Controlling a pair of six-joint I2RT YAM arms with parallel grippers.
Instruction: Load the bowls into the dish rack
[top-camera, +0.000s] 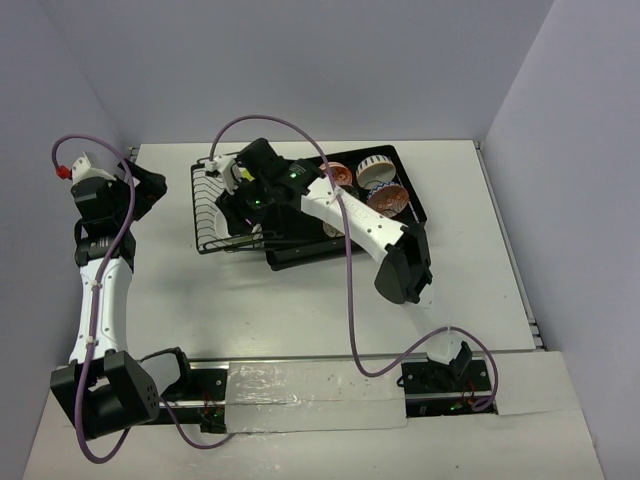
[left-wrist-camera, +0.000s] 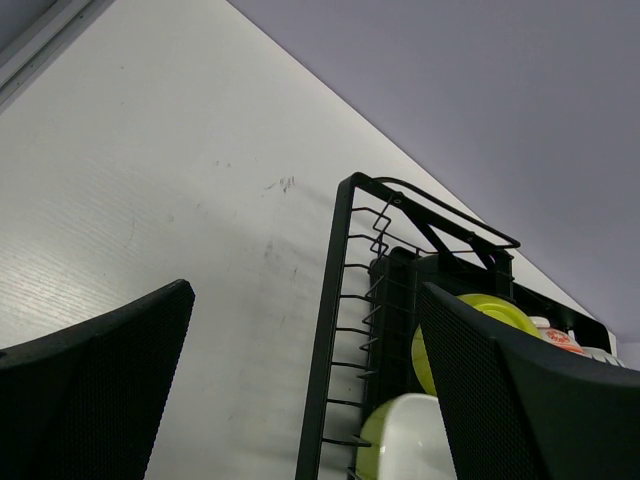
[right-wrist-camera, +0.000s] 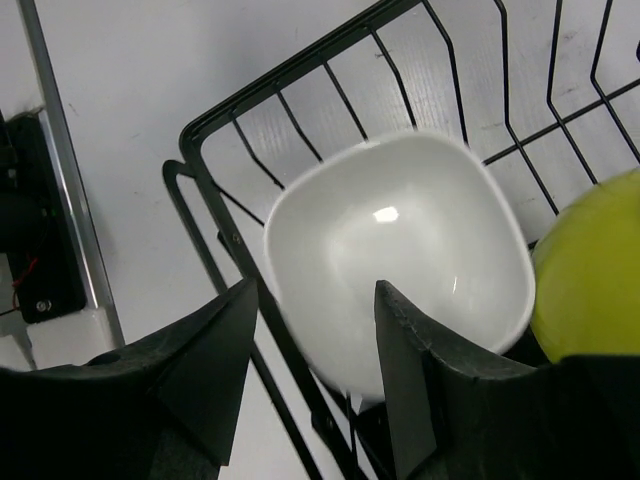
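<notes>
The black wire dish rack (top-camera: 205, 240) holds a white bowl (right-wrist-camera: 395, 245) and a lime-green bowl (right-wrist-camera: 590, 270) in its left section. My right gripper stands open just over the white bowl's near edge. In the top view, patterned bowls (top-camera: 388, 198) and a cream bowl (top-camera: 375, 172) sit in the black tray on the right. My left gripper is open at the table's left side, apart from the rack, with nothing between its fingers.
The white table (top-camera: 475, 250) is clear right of the tray and in front of the rack. Grey walls close in at the back and both sides.
</notes>
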